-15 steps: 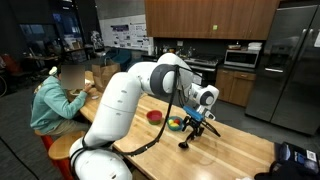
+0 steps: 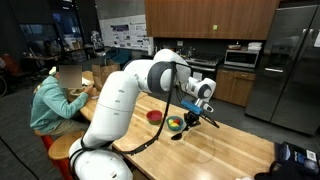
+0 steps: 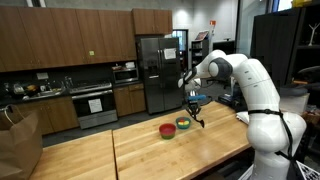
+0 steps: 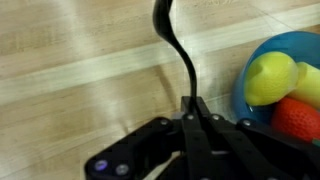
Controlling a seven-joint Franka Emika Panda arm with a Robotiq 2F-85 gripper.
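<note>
My gripper is shut on a black utensil (image 4: pixel 180 50), probably a spoon; its narrow handle runs up out of the fingers to a broader end at the top edge of the wrist view. In exterior view 1 the utensil's dark end (image 2: pixel 176 136) shows just in front of the blue bowl (image 2: pixel 176 124). That bowl stands beside the gripper and holds a yellow lemon-like piece (image 4: pixel 271 78), a paler yellow piece (image 4: pixel 309 84) and a red round piece (image 4: pixel 296 117). Whether the utensil touches the table cannot be told.
A red bowl (image 3: pixel 167 132) stands near the blue one. The wooden table (image 3: pixel 130 155) is largely clear towards the front. A dark object (image 2: pixel 292 158) lies at the right edge in exterior view 1. Someone (image 2: pixel 60 105) sits at the left.
The utensil's dark end has shifted up and left in exterior view 1, closer to the blue bowl. The gripper has moved slightly the same way. The seated person has kept about the same pose.
</note>
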